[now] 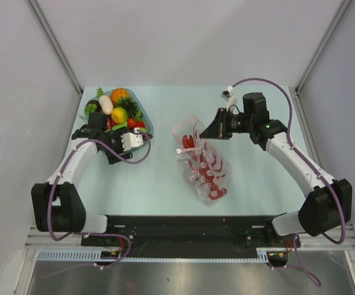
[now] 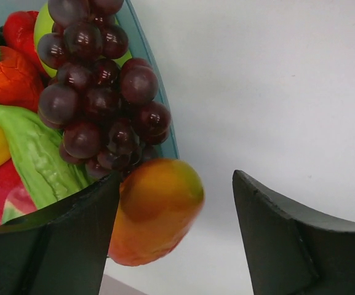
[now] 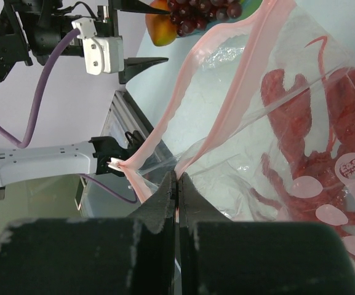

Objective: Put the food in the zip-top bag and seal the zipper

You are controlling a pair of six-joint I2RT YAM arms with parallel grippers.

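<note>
My left gripper is part open over an orange-yellow fruit point(image 2: 155, 206) at the near edge of the food basket point(image 2: 141, 43), beside dark grapes point(image 2: 85, 92). The fruit sits between the two fingers, with space to the right one. My right gripper is shut on the pink rim of the zip bag point(image 3: 288, 153), holding its mouth raised and gaping. The bag point(image 1: 209, 178), with a red lobster inside, lies on the middle of the table.
The basket at the top left also holds a pineapple point(image 1: 120, 95), peppers and other produce. The pale blue-green table point(image 1: 140, 190) is clear between basket and bag and right of the bag.
</note>
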